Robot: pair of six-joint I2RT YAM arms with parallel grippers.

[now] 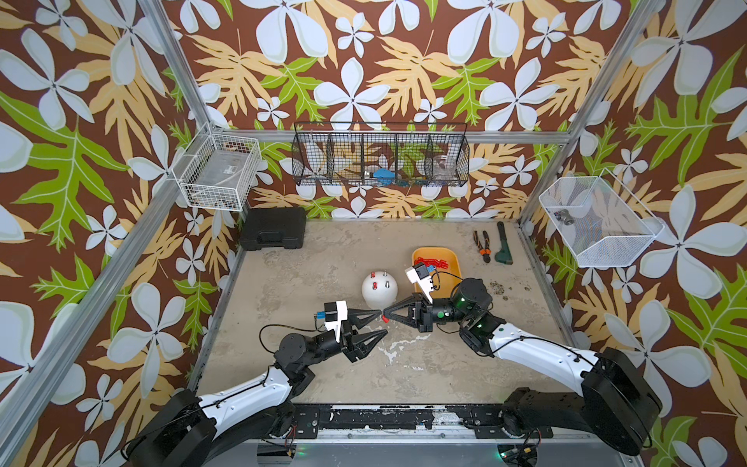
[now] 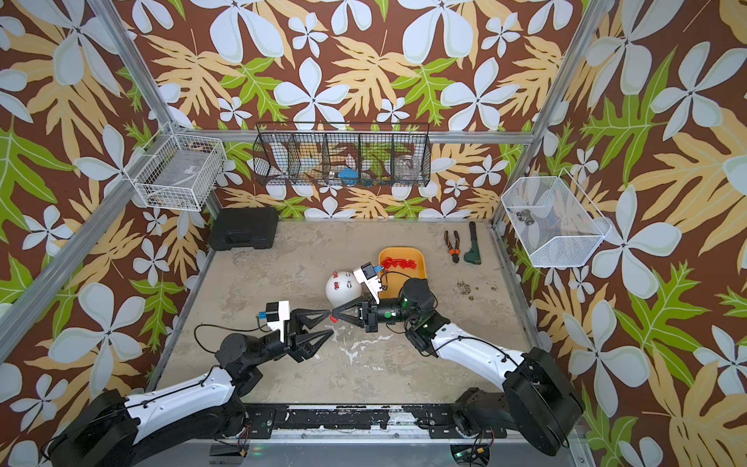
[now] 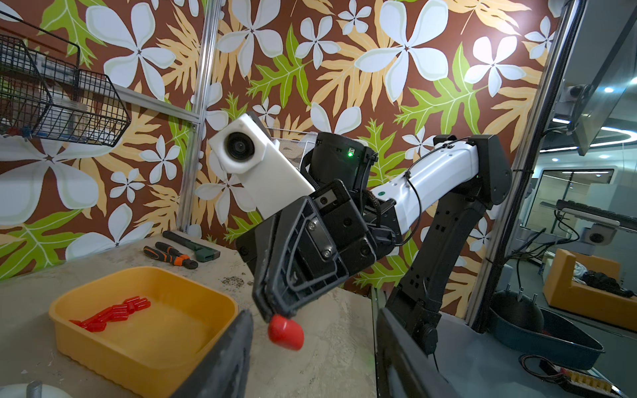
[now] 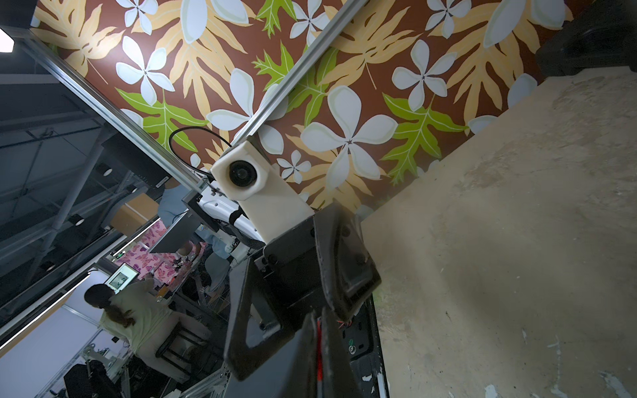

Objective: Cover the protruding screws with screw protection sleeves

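The white dome (image 1: pixel 378 295) stands mid-table with several screws sticking up from its top. Red sleeves show on some of them, and at least one screw (image 2: pixel 348 285) looks bare metal. My right gripper is shut on a red sleeve (image 3: pixel 286 333), which pokes out past its fingertips. In the right wrist view only a thin red strip shows between those fingers. Facing it from the left, my left gripper (image 1: pixel 382 323) is open and empty, its two fingers apart on either side of the sleeve's end in the left wrist view. Contact with the sleeve cannot be made out.
Loose red sleeves (image 3: pixel 116 313) lie in the yellow tray (image 3: pixel 199 311) behind the right gripper. Pliers (image 1: pixel 482 246) and a green-handled tool (image 1: pixel 503 245) rest at the back right, a black case (image 1: pixel 273 228) at the back left. The table's left part is otherwise clear.
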